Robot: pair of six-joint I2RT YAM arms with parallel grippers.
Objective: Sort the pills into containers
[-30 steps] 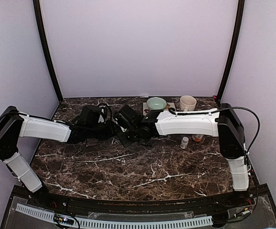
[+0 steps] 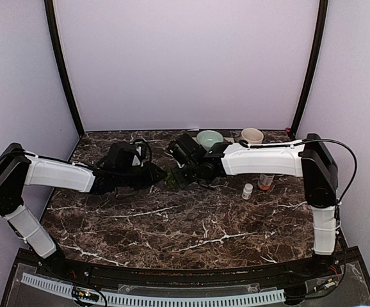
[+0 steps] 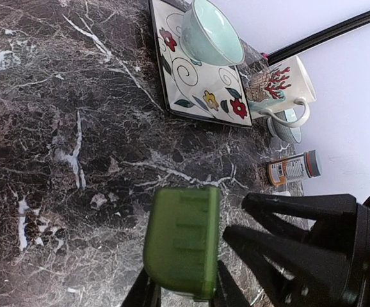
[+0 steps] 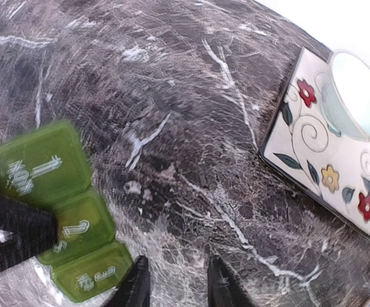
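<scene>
A green pill organizer, its lids lettered, is held in the air between the grippers at the table's middle; in the left wrist view it appears end-on point(image 3: 182, 240). My left gripper point(image 2: 160, 174) is at its left, and black fingers of my right gripper point(image 2: 178, 173) show beside it. My left gripper is closed on it. A supplement bottle point(image 3: 292, 167) stands upright at the right in the left wrist view; a small white bottle point(image 2: 247, 191) stands in front of my right forearm.
At the back right are a flowered tray point(image 4: 294, 153) with a pale green bowl point(image 2: 209, 139) on it, and a mug point(image 2: 252, 136). The front of the marble table point(image 2: 172, 236) is clear.
My right arm has moved slightly to the right, and more of the green organizer shows between the grippers. The left arm has barely moved.
</scene>
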